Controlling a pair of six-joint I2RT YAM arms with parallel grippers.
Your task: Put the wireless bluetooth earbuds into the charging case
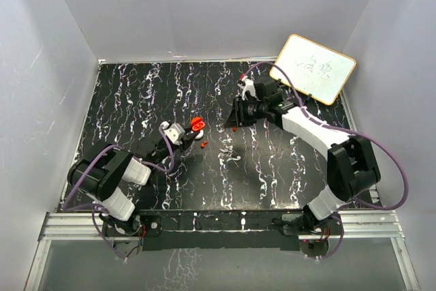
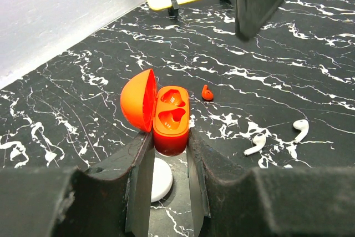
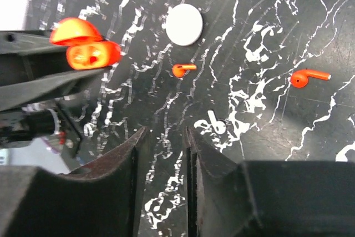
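Observation:
My left gripper is shut on the orange charging case (image 2: 171, 126), whose lid stands open and whose two slots look empty. An orange earbud (image 3: 183, 69) lies on the marble table near the case, and another (image 3: 309, 77) lies further off in the right wrist view. Two white earbuds (image 2: 255, 144) lie to the right in the left wrist view. My right gripper hangs over the table right of the case, its fingers part open with nothing seen between them.
A round white lid-like object (image 3: 184, 24) lies beside the case. A whiteboard (image 1: 313, 66) stands at the back right. The middle of the black marble table (image 1: 266, 168) is mostly clear.

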